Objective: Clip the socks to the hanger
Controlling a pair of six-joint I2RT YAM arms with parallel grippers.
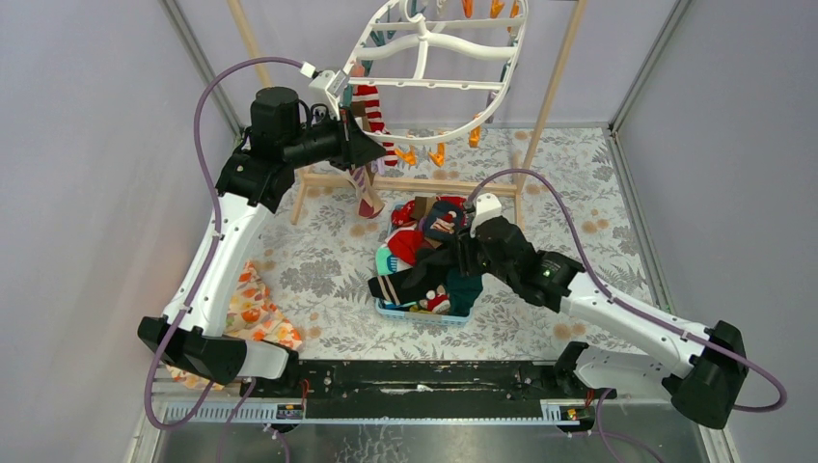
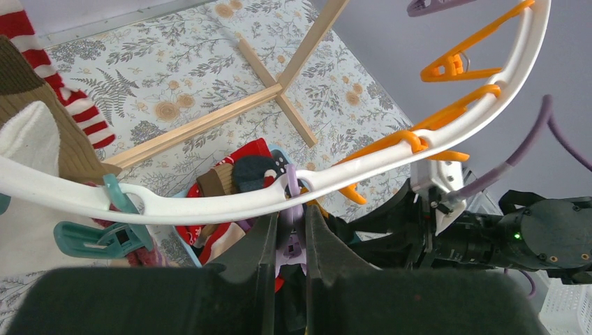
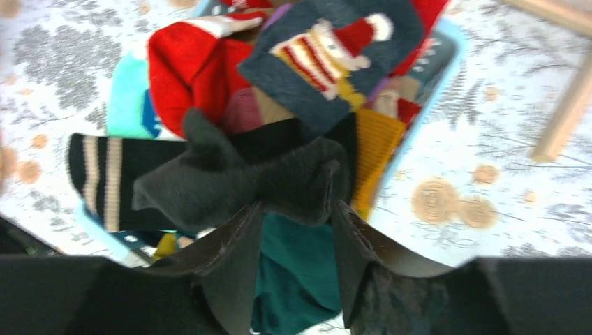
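Observation:
The white hanger (image 1: pixel 429 84) is up high in the top view, with orange clips (image 1: pixel 437 154) along its rim. My left gripper is shut on a purple clip (image 2: pixel 291 241) at that rim, seen in the left wrist view. A striped red and white sock (image 2: pixel 87 118) hangs at the left. Over the sock-filled basket, my right gripper stands with its fingers apart. A dark grey sock (image 3: pixel 230 183) lies loosely across the pile just past its fingertips, not pinched. Beneath it is a black sock with beige stripes (image 3: pixel 105 178).
The light blue basket (image 1: pixel 424 316) rests on the patterned floor, full of mixed socks. Behind it runs a wooden stand bar (image 1: pixel 434 186). Orange patterned cloth (image 1: pixel 260 313) lies at the left. Open floor is on the basket's right.

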